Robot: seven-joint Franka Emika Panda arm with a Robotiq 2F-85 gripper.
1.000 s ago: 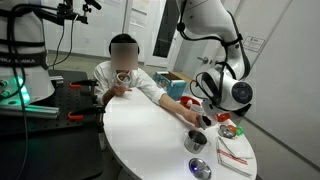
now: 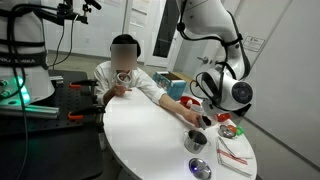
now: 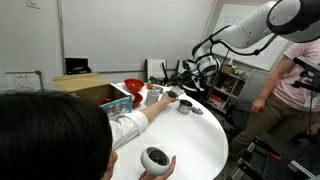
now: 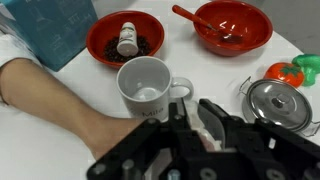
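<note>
In the wrist view my gripper has its black fingers closed around a small pale, glossy thing (image 4: 207, 132), mostly hidden by the fingers. Beside it a person's hand (image 4: 118, 133) reaches in from the left, its fingertips hidden close to my fingers. A white mug (image 4: 147, 88) with its handle to the right stands just beyond. The exterior view shows that hand (image 2: 192, 117) under my wrist, above and behind a metal pot (image 2: 195, 142). What exactly I hold cannot be told.
Behind the mug are a red bowl of dark beans with a white bottle (image 4: 127, 40) in it, and an empty-looking red bowl (image 4: 228, 28) with a red spoon. A lidded metal pot (image 4: 279, 103) and a toy tomato (image 4: 285, 73) lie right. The near white table (image 2: 140, 130) is clear.
</note>
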